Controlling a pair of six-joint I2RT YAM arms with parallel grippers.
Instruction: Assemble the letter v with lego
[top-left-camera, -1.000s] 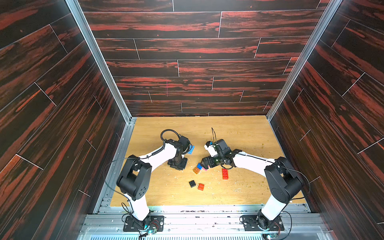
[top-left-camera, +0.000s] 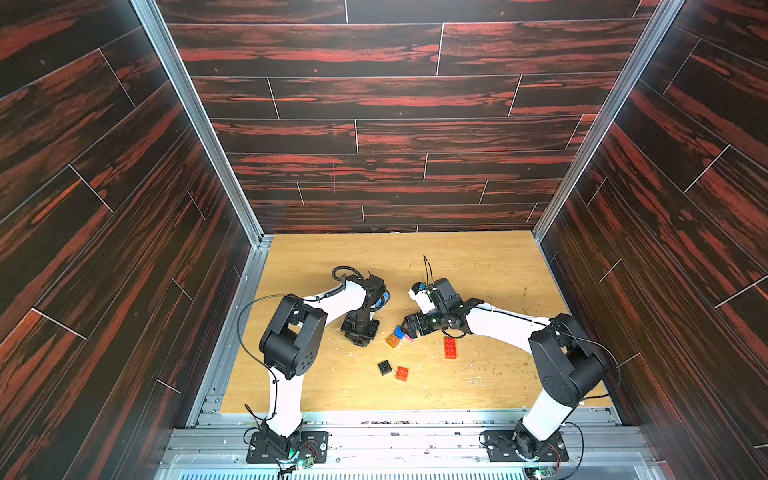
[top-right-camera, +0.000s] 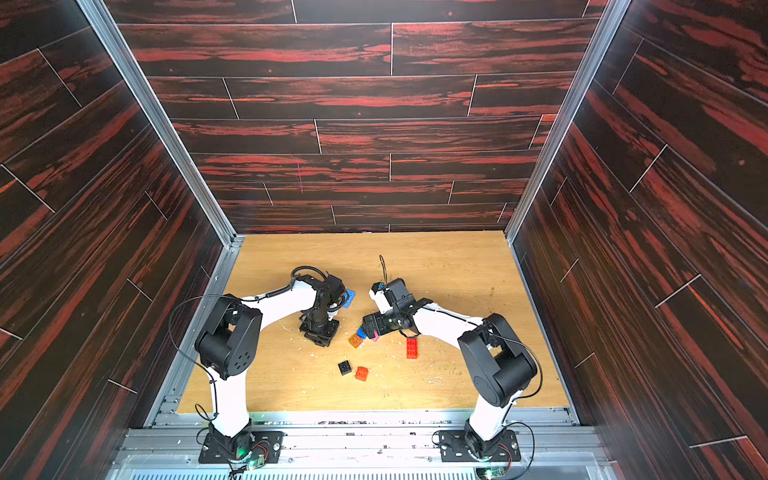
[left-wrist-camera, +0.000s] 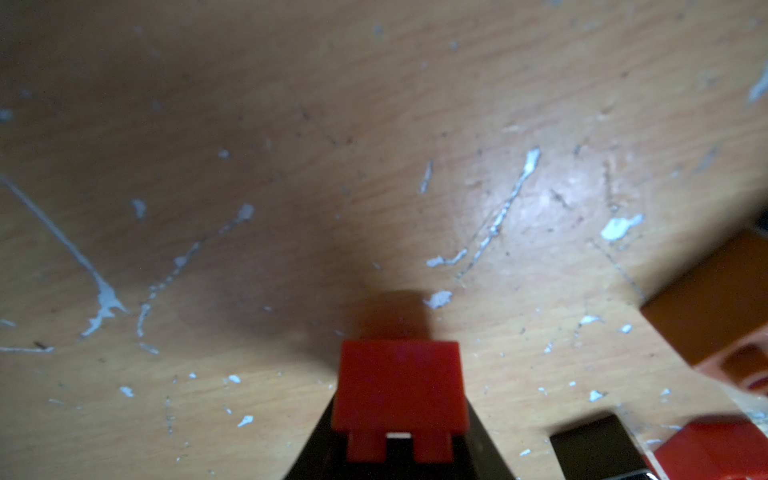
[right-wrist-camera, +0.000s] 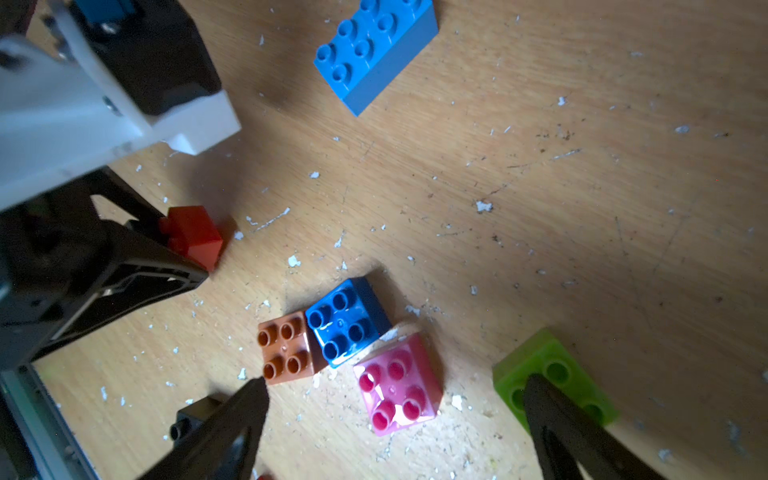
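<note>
My left gripper is shut on a red brick, held low over bare tabletop left of the loose bricks. My right gripper stands open above a pink brick, with a green brick by one finger. Beside the pink one lie a blue brick and an orange brick, side by side. A longer light-blue brick lies farther back.
A long red brick lies beneath the right arm. Nearer the front are a black brick and a small red brick. The back of the table is clear.
The left arm and gripper have shifted slightly right and toward the front over the last second. The right arm has stayed still.
</note>
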